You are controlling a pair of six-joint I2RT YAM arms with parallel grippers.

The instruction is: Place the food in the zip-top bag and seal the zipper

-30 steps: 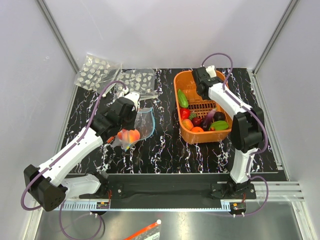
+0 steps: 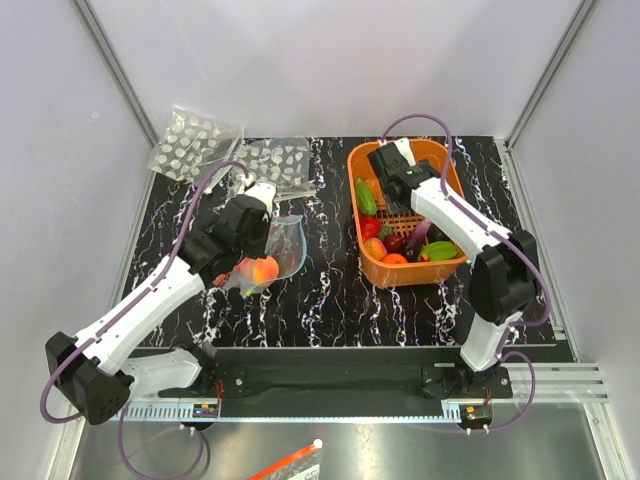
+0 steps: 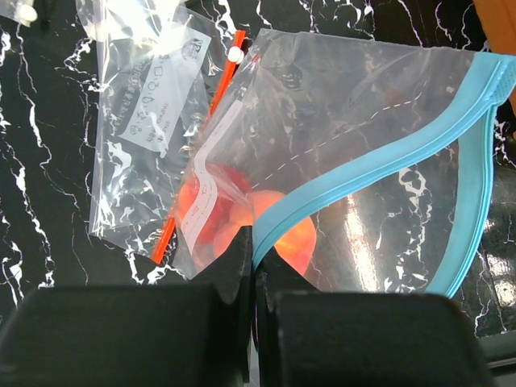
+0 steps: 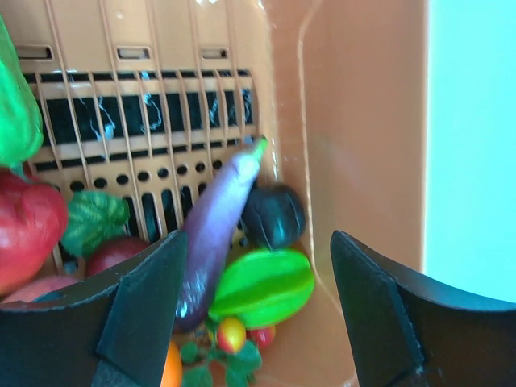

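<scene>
A clear zip top bag [image 3: 339,105] with a blue zipper band [image 3: 363,173] lies on the table at left. Peach-coloured and red food [image 3: 294,242] shows inside it. My left gripper is shut on the bag's blue edge, which runs up from between its fingertips and holds the mouth spread. Over the orange basket [image 2: 355,215], my right gripper has its fingers apart with nothing gripped. Below it in the right wrist view lie a purple eggplant [image 4: 214,234], a green star fruit [image 4: 264,286], a dark round fruit [image 4: 274,216] and a red pepper [image 4: 28,230].
A flat clear bag with an orange slider [image 3: 164,242] lies beside the blue-edged bag. Two more clear bags with pale spots [image 2: 193,142] rest at the back left. Bare marble tabletop [image 2: 335,240] separates the bag from the basket.
Above the basket, my right arm has shifted left and a little toward the front. My left arm and the bag have barely moved.
</scene>
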